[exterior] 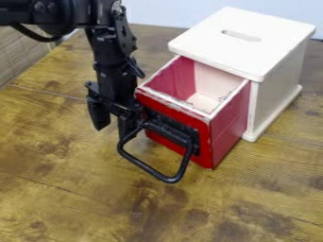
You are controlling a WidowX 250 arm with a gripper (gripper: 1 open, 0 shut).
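A white box cabinet (275, 80) has a red-fronted drawer (221, 137) pulled out, its pink and white interior empty. On the drawer front is a black frame with a large loop handle (157, 171). My black gripper (116, 113) hangs at the drawer's left, close to the top of the black handle; whether its fingers are open or shut is unclear.
The wooden table (63, 189) is clear at the left and front. A slot is cut in the cabinet's white top.
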